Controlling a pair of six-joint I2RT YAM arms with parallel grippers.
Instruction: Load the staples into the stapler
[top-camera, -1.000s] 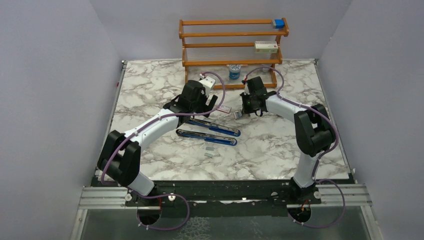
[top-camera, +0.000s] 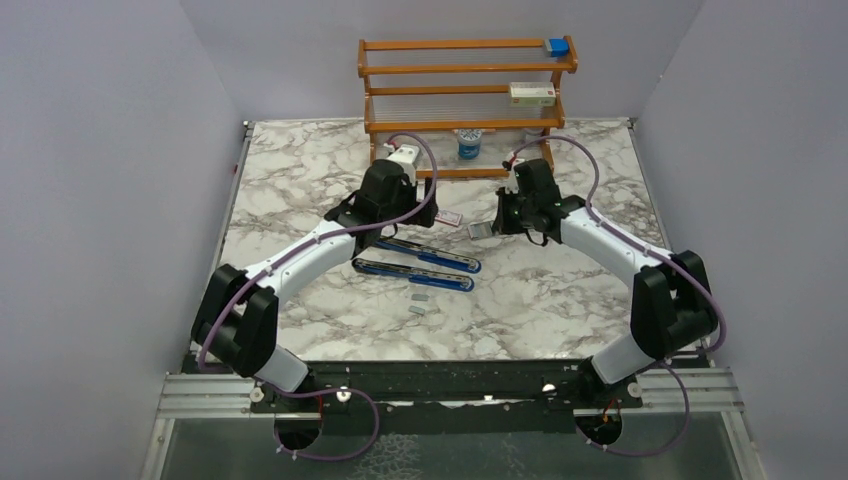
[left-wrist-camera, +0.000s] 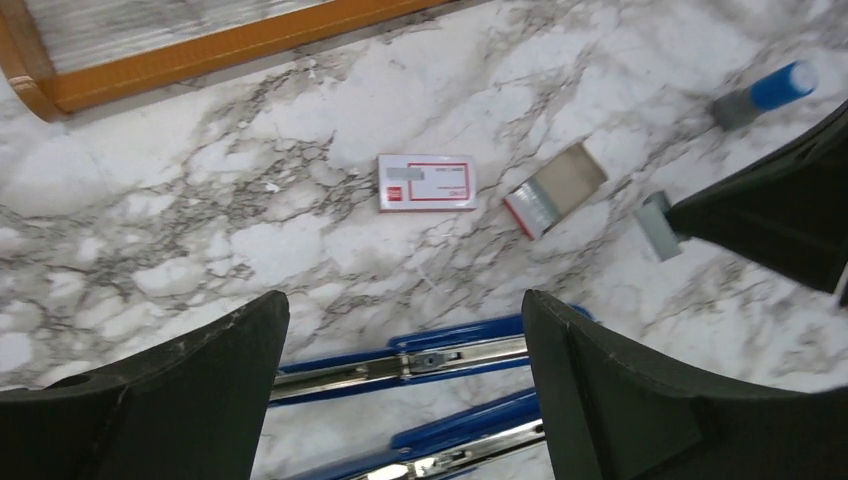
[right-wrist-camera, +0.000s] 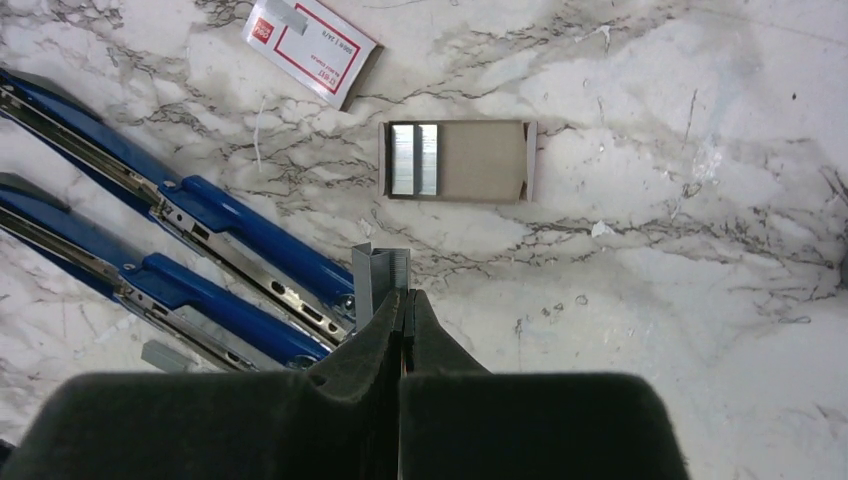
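My right gripper is shut on a grey staple strip (right-wrist-camera: 368, 280), which sticks out from its fingertips above the table. The same strip (left-wrist-camera: 658, 228) shows at the fingertip in the left wrist view. My left gripper is open, with nothing between its fingers, and hangs over the table. Two blue staplers (top-camera: 447, 261) (top-camera: 440, 280) lie unfolded side by side below it. The open staple tray (right-wrist-camera: 480, 160) has two strips (right-wrist-camera: 415, 160) at one end. A red-and-white staple box (left-wrist-camera: 430, 185) lies beside the tray with a small grey strip on top.
Loose staple strips (top-camera: 416, 310) lie on the marble table near the staplers. A wooden rack (top-camera: 465, 126) stands along the back, bearing a white box (top-camera: 532, 94) and a blue tub (top-camera: 469, 143). The table's front and right side are clear.
My right gripper has moved to the right, leaving more of the staple tray in sight. My left gripper has turned slightly in place. The staplers have not moved.
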